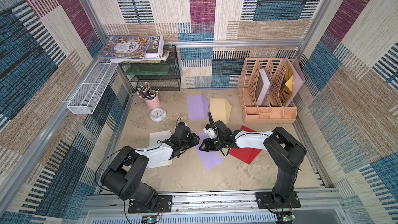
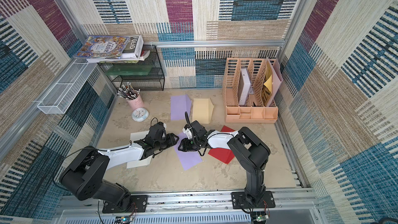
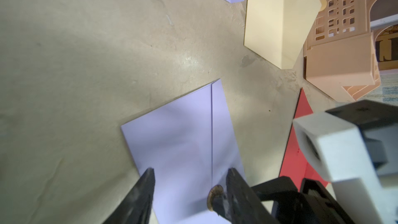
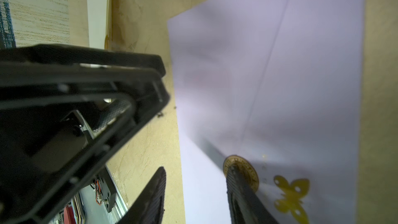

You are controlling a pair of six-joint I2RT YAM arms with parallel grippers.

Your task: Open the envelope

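Note:
A lilac envelope point(image 1: 210, 160) lies flat at the front middle under both grippers, with a gold seal point(image 4: 240, 172) and gold print on it. My left gripper hangs open over its left part, the envelope visible between the fingers. My right gripper is low over the seal, fingertips apart, one fingertip at the seal; whether they touch it is unclear. The left gripper's body fills the left of the right wrist view. The envelope's top edge and fold line show in the left wrist view.
White paper point(image 1: 159, 136) lies left, a red envelope point(image 1: 246, 155) right. Lilac point(image 1: 197, 107) and cream point(image 1: 219, 108) envelopes lie behind. A clock point(image 1: 158, 114), pen cup point(image 1: 152, 102) and peach organizer point(image 1: 269, 115) stand at the back. The front tabletop is mostly clear.

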